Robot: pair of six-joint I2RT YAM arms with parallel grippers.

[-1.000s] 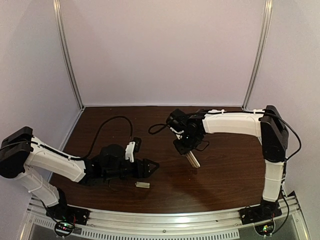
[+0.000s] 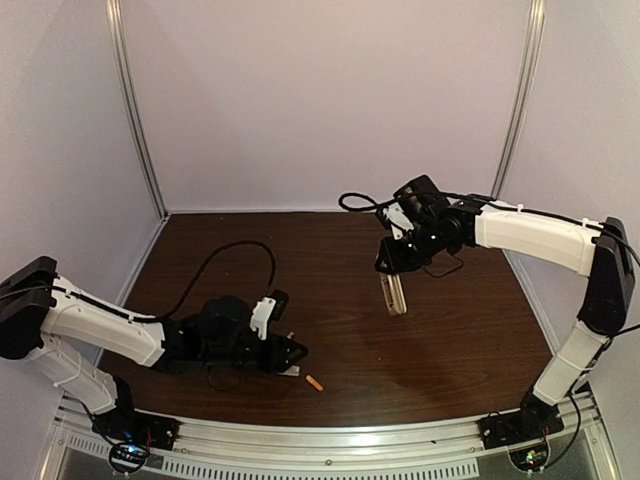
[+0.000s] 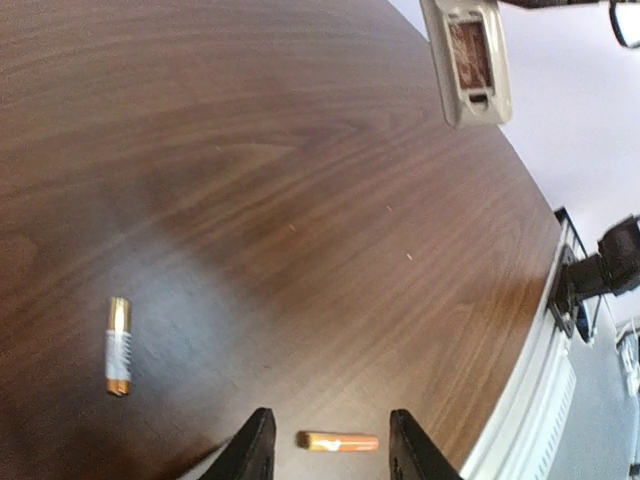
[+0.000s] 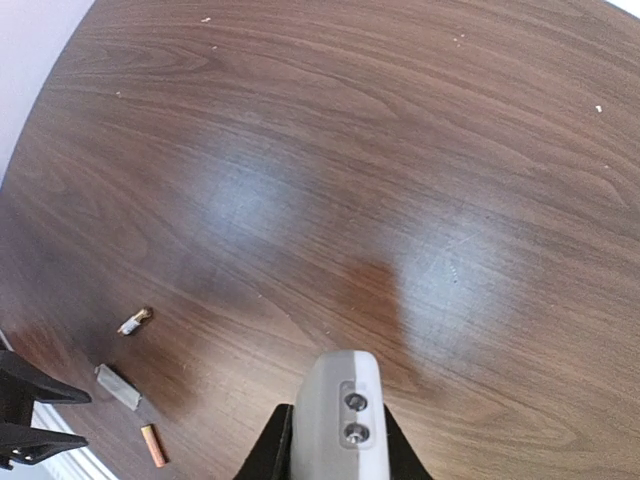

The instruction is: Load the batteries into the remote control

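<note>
The remote control hangs above the table, my right gripper shut on it; its open battery compartment shows in the left wrist view. An orange battery lies near the front, between the fingertips of my open left gripper in that view, apparently below them. A second battery lies further along the table. A grey piece, probably the compartment cover, lies beside the left gripper, partly hidden in the top view.
The wooden table is clear at the back and right. The metal frame rail runs along the front edge, with white walls at the sides and back.
My right gripper has risen and moved back-right with the remote. The left gripper has shifted slightly toward the front. The orange battery now lies where the table was bare about a second ago.
</note>
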